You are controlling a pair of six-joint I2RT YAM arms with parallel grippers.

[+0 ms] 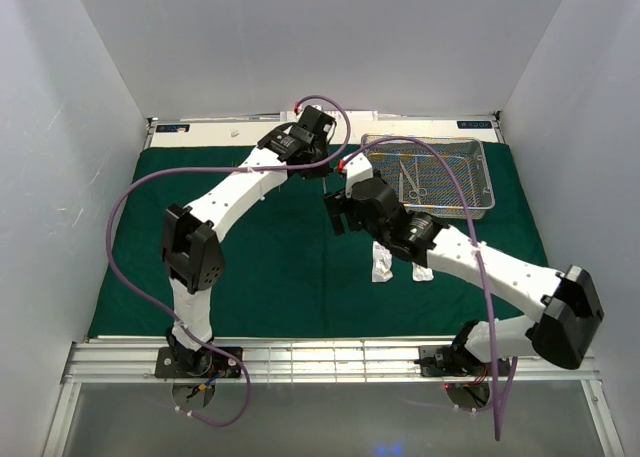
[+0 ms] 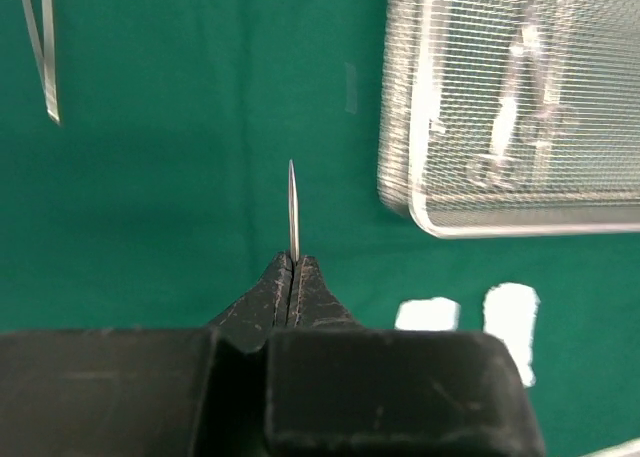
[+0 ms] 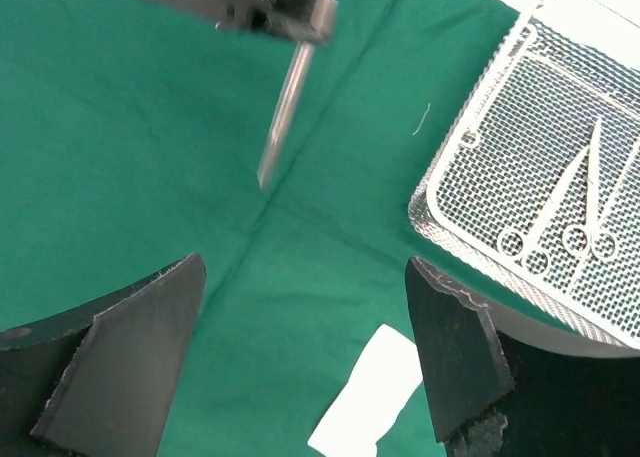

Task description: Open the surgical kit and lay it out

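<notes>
In the left wrist view my left gripper is shut on slim metal tweezers (image 2: 293, 209), whose pointed end sticks out past the fingertips. The same tweezers (image 3: 285, 114) hang below the left gripper in the right wrist view. My right gripper stands open with a white packet on the cloth in view between its fingers, a short way from the tweezers. Scissors-like instruments (image 3: 593, 192) lie in the wire mesh basket (image 1: 490, 192) at the right. Another pair of tweezers (image 2: 48, 62) rests on the green cloth (image 1: 260, 287).
Two white packets (image 1: 382, 263), lie on the cloth below the basket. Both arms come close together near the centre. The left and front parts of the cloth are clear.
</notes>
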